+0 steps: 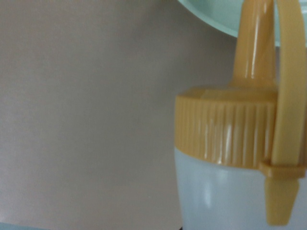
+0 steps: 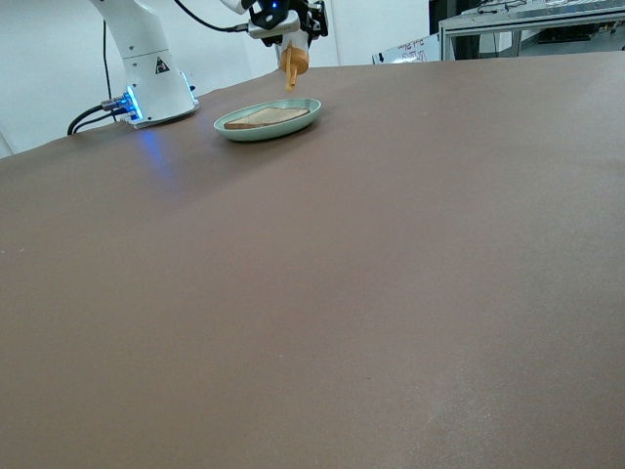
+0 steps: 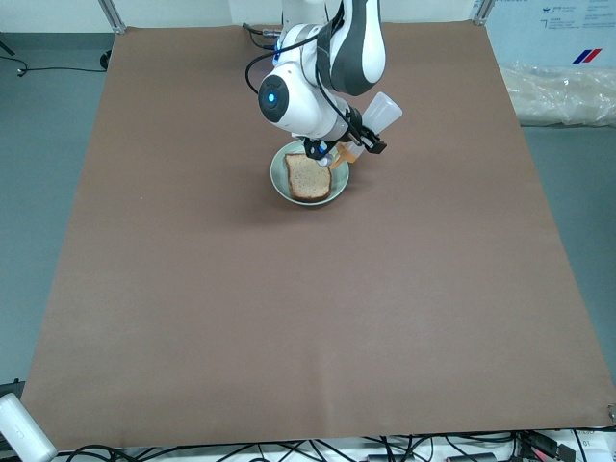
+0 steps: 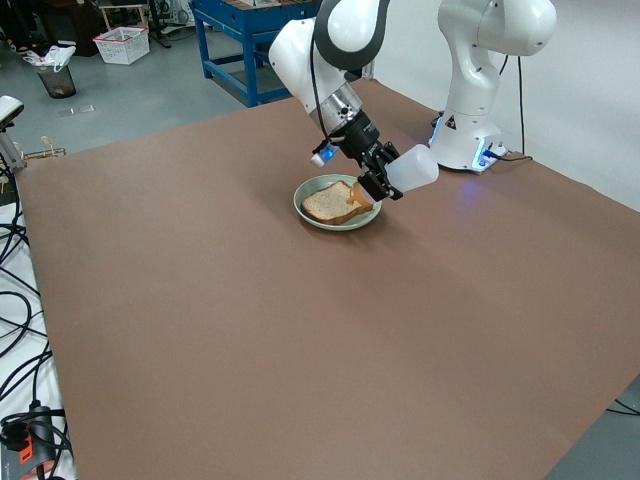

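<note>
A slice of bread (image 3: 306, 178) lies on a pale green plate (image 3: 285, 194), also seen in the camera top view (image 2: 265, 119). My gripper (image 4: 385, 170) is shut on a squeeze bottle (image 4: 414, 168) with a translucent body and orange cap. It holds the bottle tilted, nozzle down, over one edge of the plate. In the wrist view the orange cap (image 1: 223, 127) and nozzle fill the right side, with the plate rim behind; the fingers are hidden there.
The brown table (image 3: 318, 318) is bare around the plate. The arm's base (image 2: 161, 98) stands behind the plate. Cables run along the table's near edge in the left camera view.
</note>
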